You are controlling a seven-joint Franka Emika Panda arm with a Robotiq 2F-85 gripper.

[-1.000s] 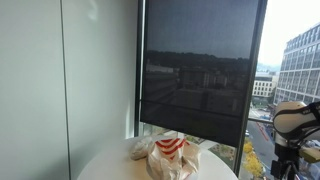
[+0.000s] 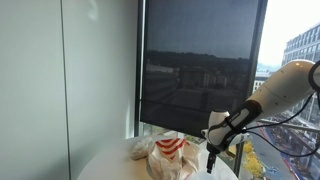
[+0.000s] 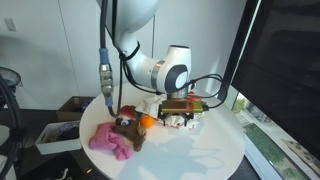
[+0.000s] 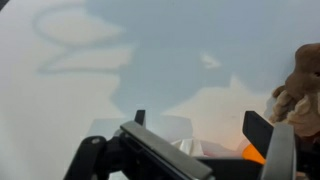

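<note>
My gripper is open above the white table (image 4: 80, 100), with nothing seen between its fingers. In exterior view 1, the gripper (image 2: 211, 160) is just right of a crumpled white bag (image 2: 172, 160) with red stripes. From the other side, in exterior view 2, the gripper (image 3: 188, 105) appears over or in front of the bag's pale folds (image 3: 180, 121); whether they touch, I cannot tell. An orange ball (image 4: 252, 153) and a brown plush toy (image 4: 304, 92) show at the right of the wrist view.
On the table's near left in exterior view 2 lie a pink cloth (image 3: 111, 143) and the brown plush (image 3: 130, 129). A brown cardboard box and a white bin (image 3: 60, 133) stand on the floor left of the table. The table's right side is bare. A window with a dark shade (image 2: 195, 70) borders it.
The arm has swung in from the right of exterior view 1, bringing the gripper over the table close to the striped bag. The bag has stayed in place.
</note>
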